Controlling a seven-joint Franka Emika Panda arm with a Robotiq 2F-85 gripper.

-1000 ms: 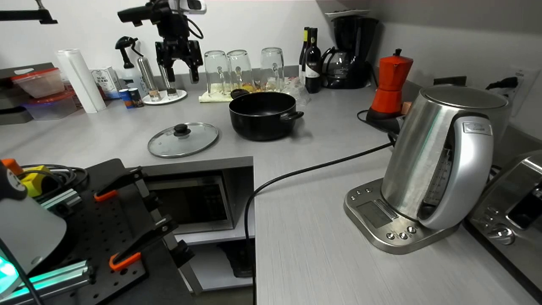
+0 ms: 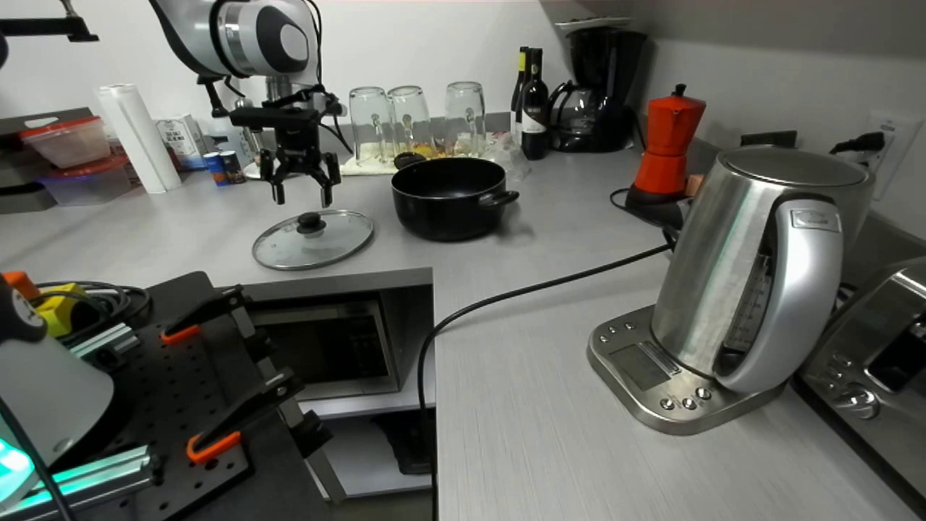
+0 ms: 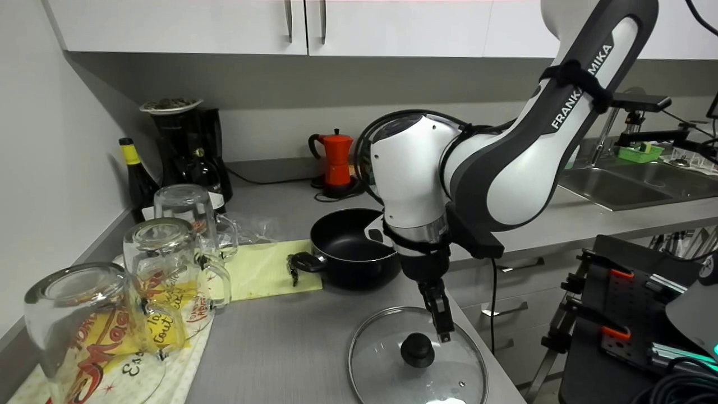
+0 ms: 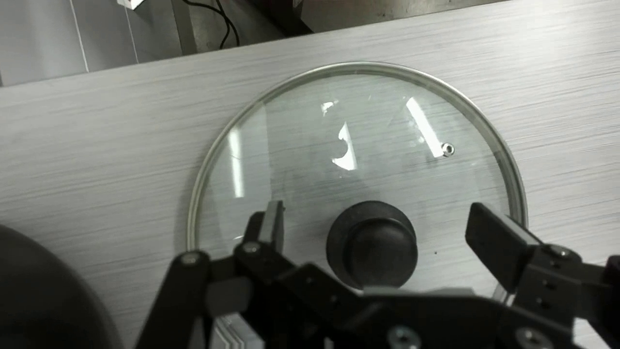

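A round glass lid (image 2: 286,246) with a metal rim lies flat on the counter, close to its front edge. Its black knob (image 4: 378,244) points up at the middle. Just above the lid my gripper (image 2: 302,198) stands open, fingers pointing down. In the wrist view the two fingers (image 4: 501,241) are spread wide, one to each side of the knob, with nothing held between them. A black pot (image 2: 451,204) without a cover stands beside the lid; its rim also shows at the lower left of the wrist view.
Upturned glass mugs (image 3: 165,262) stand on a cloth along the wall behind the pot. A steel kettle (image 2: 746,269), its cable, and a red moka pot (image 2: 668,143) occupy the other counter stretch. Bare counter (image 2: 512,373) lies in front of the kettle.
My gripper has come down from well above the counter to just over the lid, its fingers still apart. The lid and the pot have stayed where they were.
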